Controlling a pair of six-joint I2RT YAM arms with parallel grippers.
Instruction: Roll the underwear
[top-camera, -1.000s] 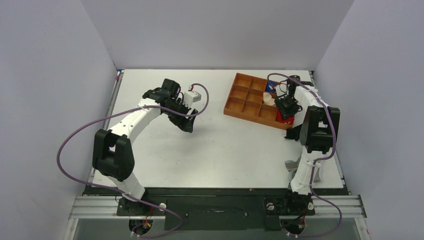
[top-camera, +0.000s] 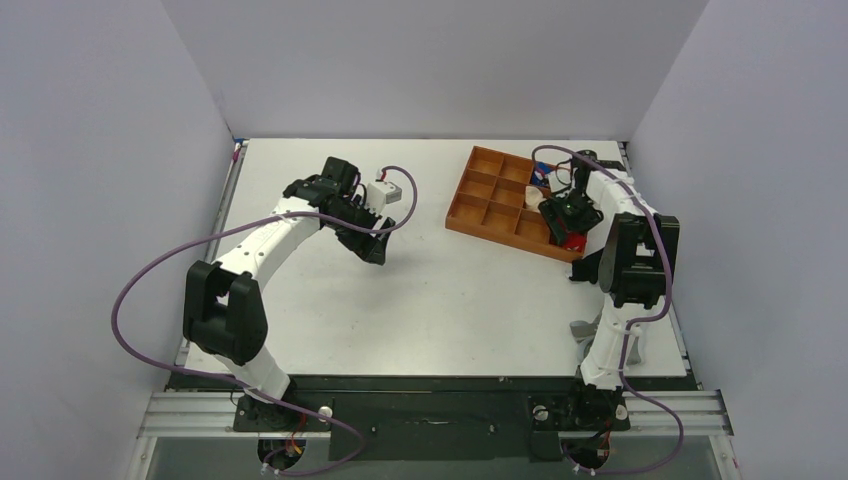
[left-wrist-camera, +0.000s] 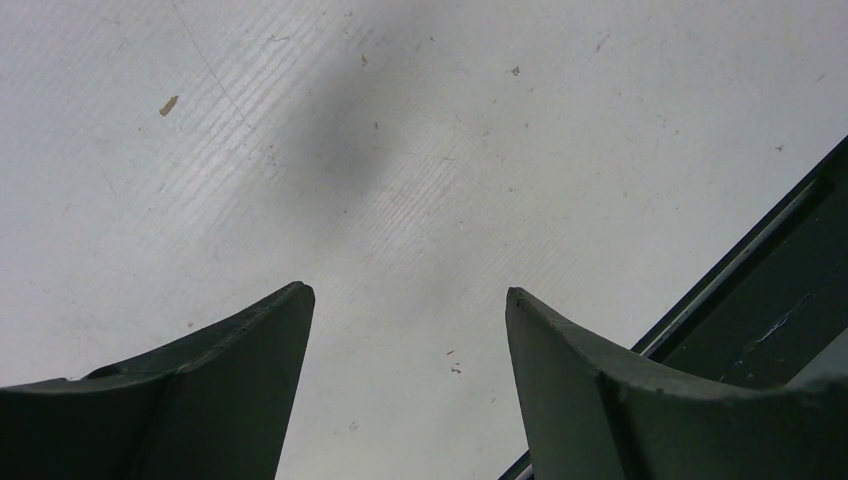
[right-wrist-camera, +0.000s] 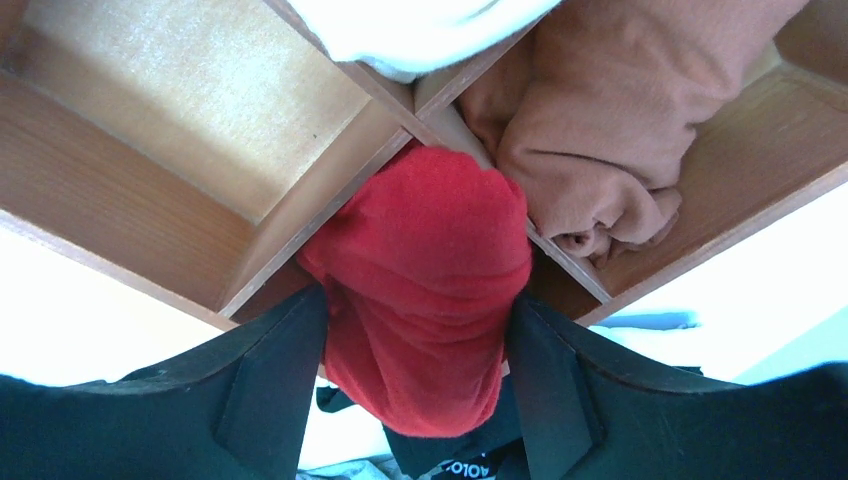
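A bundled red garment (right-wrist-camera: 425, 250) sits in the corner compartment of the wooden box, bulging above its dividers in the right wrist view. My right gripper is open around it, one finger on each side and both very close to the cloth. From above, that arm hides much of the garment, leaving a red patch (top-camera: 575, 242) visible. Over bare table on the left, my left gripper stands open with nothing between its fingers.
The wooden box (top-camera: 512, 238) has several empty compartments. A brown garment (right-wrist-camera: 610, 130) and a white one (right-wrist-camera: 420, 35) fill compartments near the red one. Dark cloth (top-camera: 587, 267) lies just outside the box, grey clothing (top-camera: 583, 330) nearer the front. Mid-table is clear.
My right gripper's fingers have spread around the red garment and shifted slightly left in the top view. The box has moved very slightly left. My left arm looks almost unchanged.
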